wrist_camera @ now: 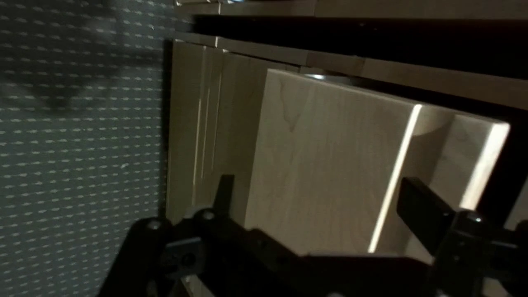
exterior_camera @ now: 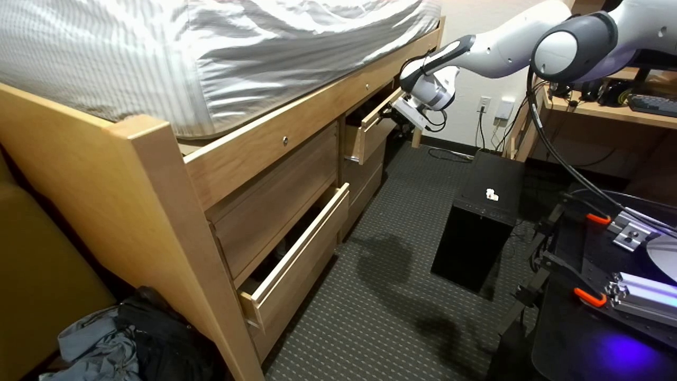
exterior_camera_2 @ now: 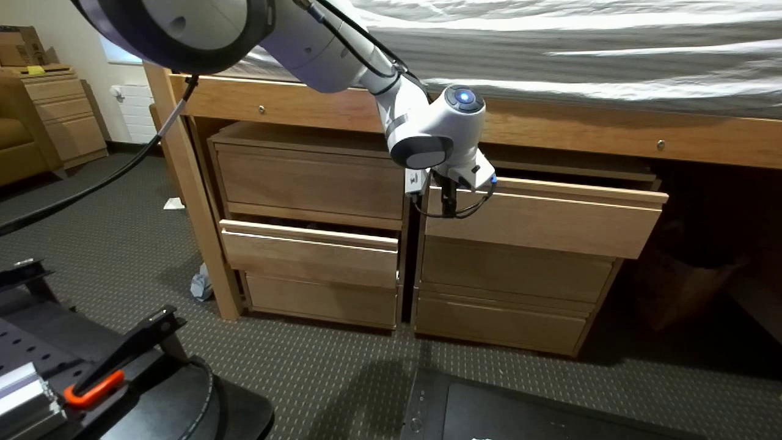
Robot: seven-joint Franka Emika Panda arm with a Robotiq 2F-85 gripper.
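Note:
The upper drawer of the right dresser under the bed stands pulled part way out, its wooden front facing the room. My gripper is open, its dark fingers (wrist_camera: 424, 213) spread wide, and nothing is held between them. Behind the gap, in the wrist view, lies the drawer front (wrist_camera: 331, 163) with its bright top edge. In exterior view 2, the gripper (exterior_camera_2: 448, 197) hangs close to the left end of that drawer; whether it touches cannot be told. From exterior view 1, the fingertips are largely hidden behind the hand.
Left of it, the middle drawer (exterior_camera_2: 311, 253) of the other dresser is also part open. The bed rail (exterior_camera_2: 579, 132) runs just above both dressers. A black box (exterior_camera: 479, 209) stands on the carpet, and a dark table (exterior_camera: 596, 343) with clamps is nearby. Carpet (exterior_camera: 381, 286) between them is clear.

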